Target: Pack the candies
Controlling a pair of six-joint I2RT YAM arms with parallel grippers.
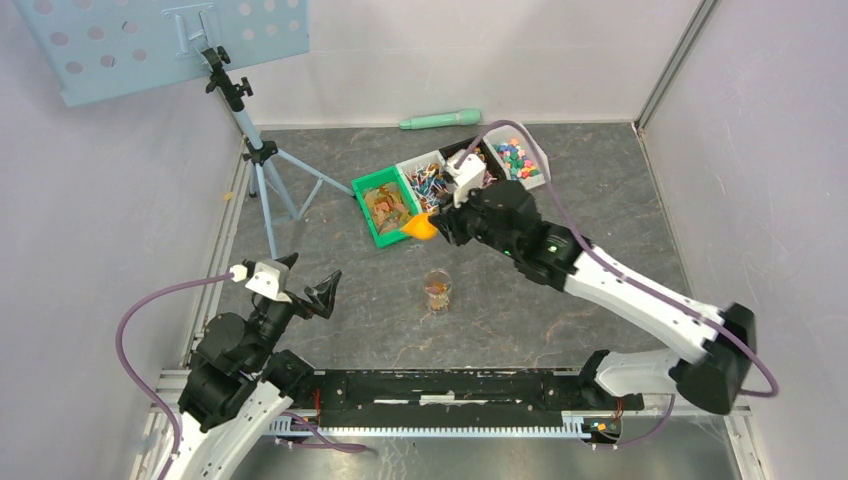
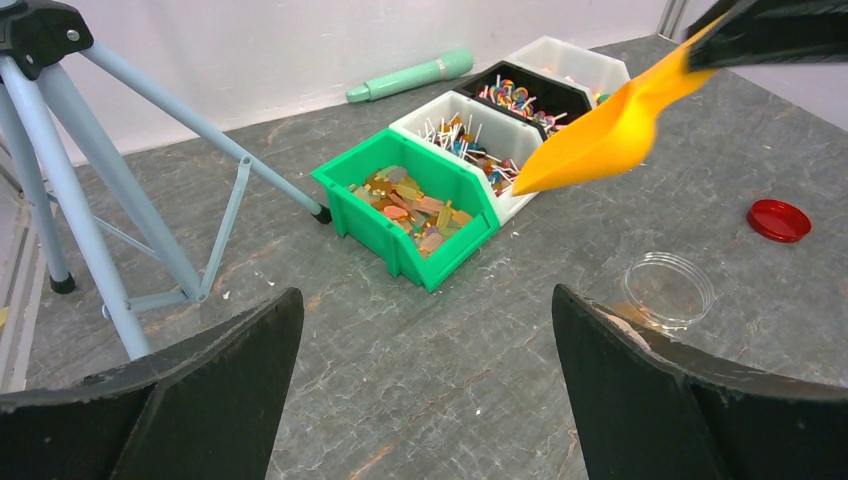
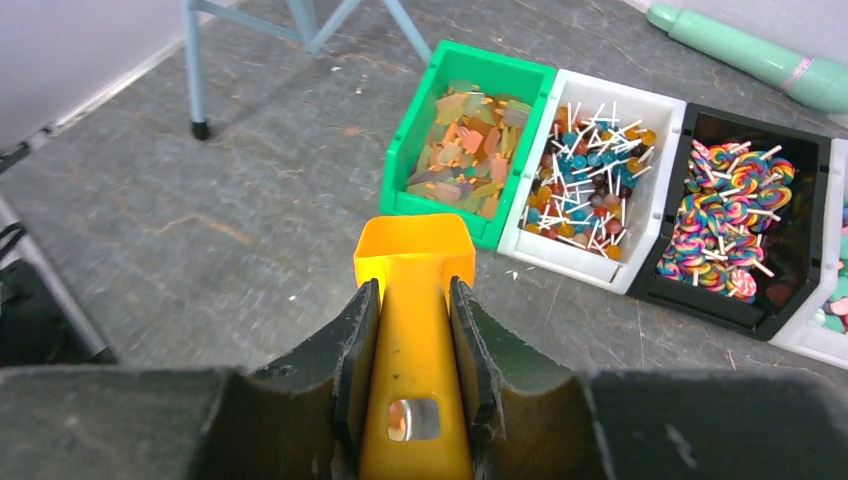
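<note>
My right gripper [image 1: 447, 222] is shut on a yellow scoop [image 3: 410, 340], held above the floor just in front of the bins. The green bin [image 3: 402, 165] holds gummy candies. Beside it are a white bin [image 3: 650, 170] of ball lollipops, a black bin [image 3: 810, 225] of swirl lollipops, and another white bin [image 1: 538, 152] of colourful candies. A clear jar [image 1: 437, 290] with some candy inside stands below the scoop toward the front; its red lid [image 2: 778, 220] lies to the right. My left gripper [image 1: 305, 290] stands open and empty at the front left.
A light blue tripod [image 1: 268, 200] with a board stands at the back left. A mint green cylinder [image 1: 440, 120] lies along the back wall. The floor between my left gripper and the bins is clear.
</note>
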